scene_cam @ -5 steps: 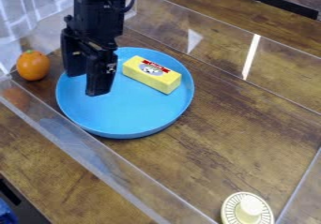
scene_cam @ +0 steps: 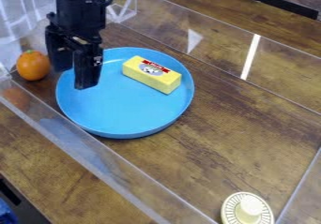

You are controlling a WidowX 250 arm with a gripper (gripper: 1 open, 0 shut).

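Note:
My black gripper (scene_cam: 73,67) hangs open over the left part of a blue plate (scene_cam: 126,113), near its rim, with nothing visible between its fingers. An orange fruit (scene_cam: 33,67) sits just left of it on the table, outside the plate. A yellow box (scene_cam: 152,76) with a red and white label lies on the right side of the plate.
The wooden table (scene_cam: 232,125) is mostly clear to the right. A white round object (scene_cam: 247,209) lies at the lower right. Clear panels surround the workspace, and a blue object (scene_cam: 13,207) shows at the lower left corner.
My gripper has moved left across the plate, toward the orange fruit. The fruit, box and plate look unmoved.

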